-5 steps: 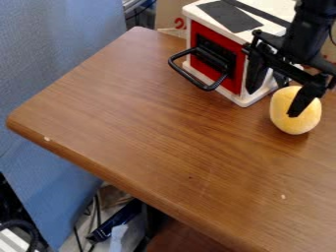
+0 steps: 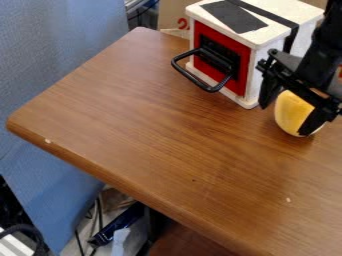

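Note:
My black gripper (image 2: 291, 94) is at the right edge, lowered over a yellow ball-like object (image 2: 291, 116), with a finger in front of it and partly hiding it. Whether the fingers are closed on it is unclear. Just left and behind stands a white box with a red front (image 2: 206, 66) and a black wire handle (image 2: 199, 80) sticking out over the table.
The wooden table (image 2: 147, 140) is bare across its left and front. Its edge drops to a blue padded surface (image 2: 54, 70) on the left and clutter with cables below. A cardboard box (image 2: 174, 12) is behind.
My gripper has moved down around the yellow object, which is now more hidden behind it. The box looks unchanged.

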